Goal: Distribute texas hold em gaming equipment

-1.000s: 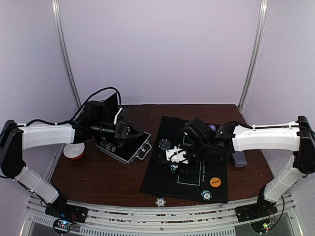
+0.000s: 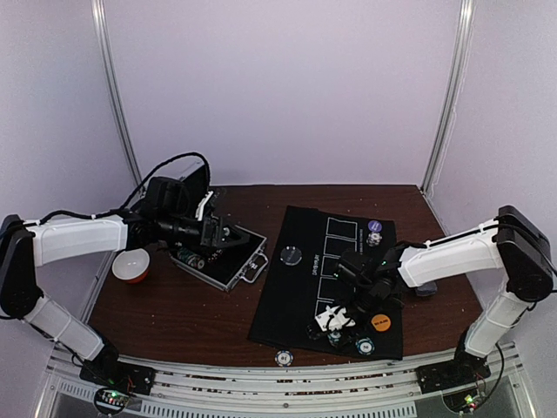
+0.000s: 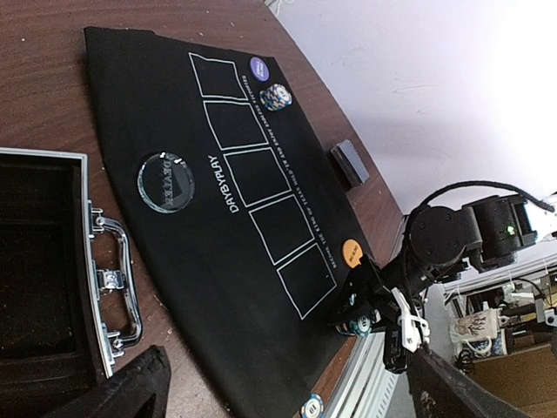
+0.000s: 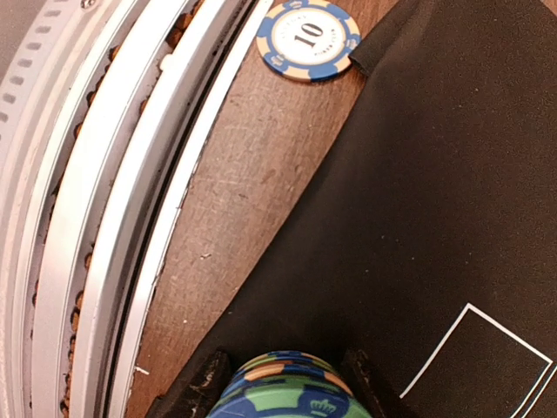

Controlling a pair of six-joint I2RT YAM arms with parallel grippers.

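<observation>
My right gripper [image 2: 324, 334] is shut on a stack of poker chips [image 4: 291, 396], green, blue and orange, low over the near part of the black mat [image 2: 277, 322]. Another blue-and-white chip pile [image 2: 365, 347] lies on the mat just right of it, by an orange disc [image 2: 381, 323]. At the far end sit a purple disc [image 2: 374, 225] and a chip stack [image 2: 374, 239]. A clear dealer disc [image 3: 165, 183] lies at the mat's left side. Open and empty, my left gripper [image 2: 230, 233] hangs over the silver-edged case [image 2: 228, 280].
One blue 10 chip [image 4: 309, 39] lies on the wood beside the near rail. A white bowl [image 2: 130, 263] stands left of the case. Right of the mat is a dark boxy object [image 3: 350, 164]. Bare table lies between bowl and mat at the front.
From the middle of the mat, my right gripper has come toward the near edge and slightly right, carrying its chips. The left arm stays over the case.
</observation>
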